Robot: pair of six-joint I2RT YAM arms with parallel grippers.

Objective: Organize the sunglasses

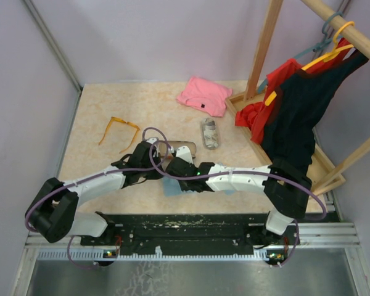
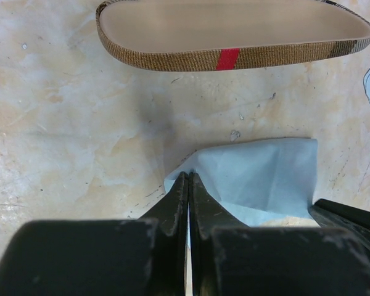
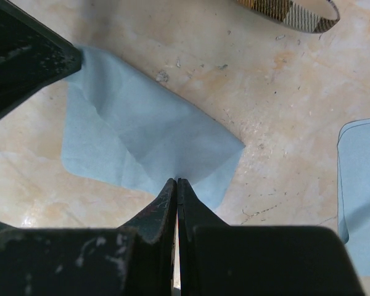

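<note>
A light blue cloth (image 2: 265, 172), folded and creased, lies on the table below an open glasses case (image 2: 234, 18) with a woven rim and red band. My left gripper is shut at the cloth's left edge. My right gripper is shut on or just over the same cloth (image 3: 129, 117); whether either pinches fabric is hidden. Yellow sunglasses (image 1: 120, 120) lie at the back left in the top view.
A second blue cloth (image 3: 364, 185) lies to the right. A patterned case (image 1: 209, 132), a pink garment (image 1: 203, 95) and a wooden clothes rack (image 1: 265, 37) with hanging garments are behind and right.
</note>
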